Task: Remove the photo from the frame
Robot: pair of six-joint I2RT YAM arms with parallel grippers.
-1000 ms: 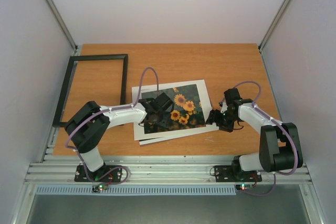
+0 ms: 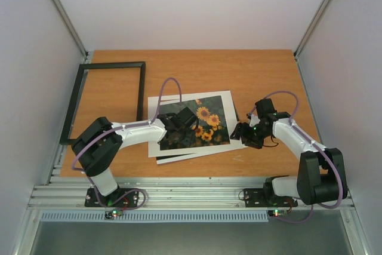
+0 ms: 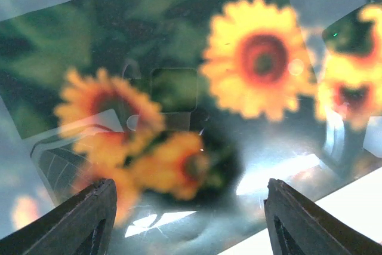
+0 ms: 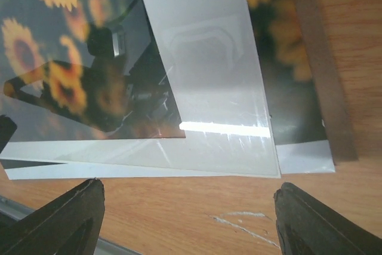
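A glossy sunflower photo (image 2: pixel 209 120) with a white border lies mid-table on other sheets, askew from them; in the right wrist view a clear-looking pane and white border (image 4: pixel 209 76) overlap a second print (image 4: pixel 286 88). My left gripper (image 2: pixel 185 129) is over the photo's left part; in the left wrist view its fingers (image 3: pixel 95 213) are apart above the glossy surface, nothing visible between them. My right gripper (image 2: pixel 245 135) is open at the photo's lower right corner, its fingers (image 4: pixel 310 225) spread over the edge and bare wood.
The empty black frame (image 2: pixel 141 82) lies at the table's left. The wooden table (image 2: pixel 227 70) is clear at the back and at the right behind my right arm. A metal rail runs along the front edge.
The top sheet has shifted slightly left, and more of the sheets beneath shows at the front and right. The right arm has barely moved.
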